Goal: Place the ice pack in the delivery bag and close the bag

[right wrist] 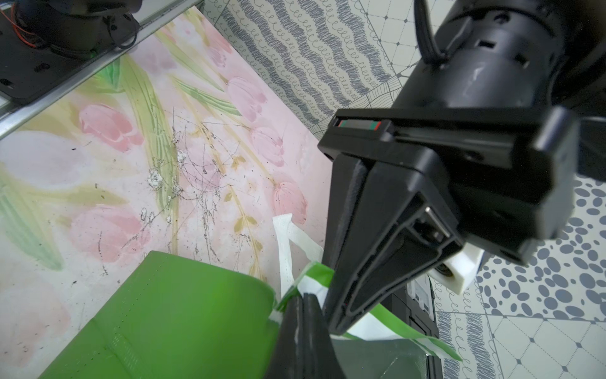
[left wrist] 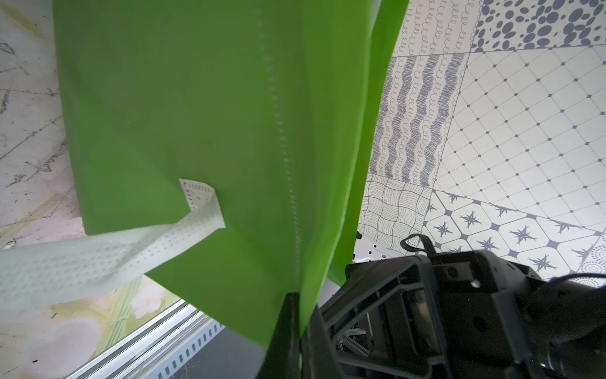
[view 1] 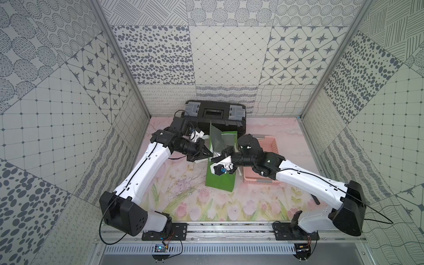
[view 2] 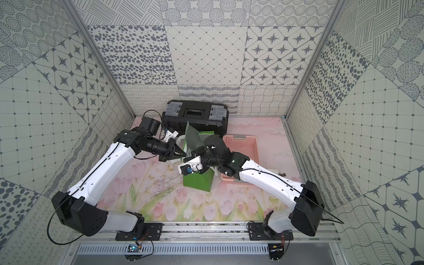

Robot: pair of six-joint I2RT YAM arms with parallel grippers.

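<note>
The green delivery bag (view 1: 220, 178) stands in the middle of the table, its silvery lid flap (view 1: 216, 137) raised. In the left wrist view, the edge of the green side wall (left wrist: 189, 113) runs between the fingertips of my left gripper, which is shut on it. My right gripper is shut at the bag's rim (right wrist: 315, 274); nothing shows held between its fingers. Both grippers are close together at the bag's left front corner in the top views. I see no ice pack; much of the bag's inside is hidden by the flap and right arm.
Right of the bag sits a pink basket (view 1: 267, 174), partly covered by the right arm. A black toolbox (view 1: 214, 110) stands behind the bag. A white strap (left wrist: 94, 259) hangs from the bag's side. The front of the table is clear.
</note>
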